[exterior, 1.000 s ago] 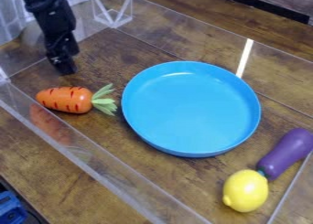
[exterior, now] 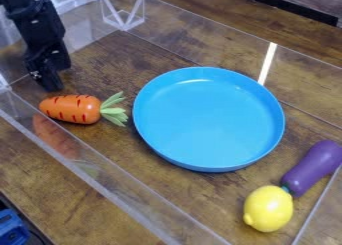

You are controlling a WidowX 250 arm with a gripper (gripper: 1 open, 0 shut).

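The black gripper (exterior: 44, 69) hangs at the upper left, partly cut by the left edge, above and behind the toy carrot (exterior: 74, 109); whether it is open or shut is unclear. A blue plate (exterior: 207, 117) sits mid-table, right of the carrot's green leaves. At the lower right lie a yellow lemon (exterior: 267, 209) and a purple eggplant (exterior: 313, 166).
Clear plastic walls (exterior: 127, 189) run around the wooden work surface. A blue object (exterior: 10, 229) shows at the lower left corner, outside the wall. Bare wood lies between the gripper and the plate, toward the back.
The gripper has moved left over the last second, toward the left wall. The carrot, plate, lemon and eggplant have not moved.
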